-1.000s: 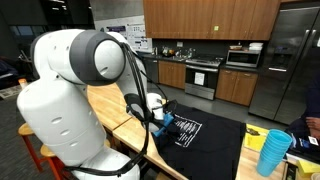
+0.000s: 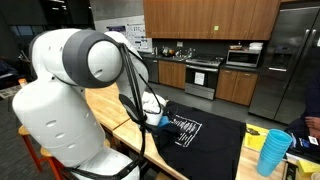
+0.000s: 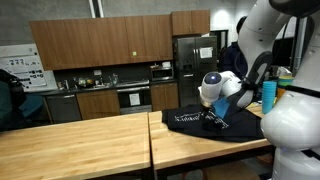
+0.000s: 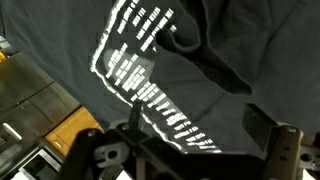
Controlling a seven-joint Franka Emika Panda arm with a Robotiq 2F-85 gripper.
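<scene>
A black cloth (image 2: 215,140) with white printed blocks and lines covers much of the table. In the wrist view the cloth (image 4: 60,30) fills most of the frame, its white print (image 4: 135,75) running diagonally. A raised fold (image 4: 207,60) of it stands out at the upper middle. My gripper is open above the cloth, its two dark fingers wide apart at the bottom of that view, with nothing gripped between them. From the second exterior view the white and blue wrist (image 3: 210,90) hangs low over the cloth; the fingertips are hard to make out there.
A blue cup (image 2: 272,152) stands at the right, near a yellow item (image 2: 255,136) and some clutter. To the left, the wooden table (image 3: 80,137) is bare. Behind lies a kitchen with a stove (image 2: 202,79) and a fridge (image 2: 285,65), well away from the cloth.
The arm has shifted slightly, with its wrist a little further left in the first exterior view. The cloth and the blue cup look unmoved there.
</scene>
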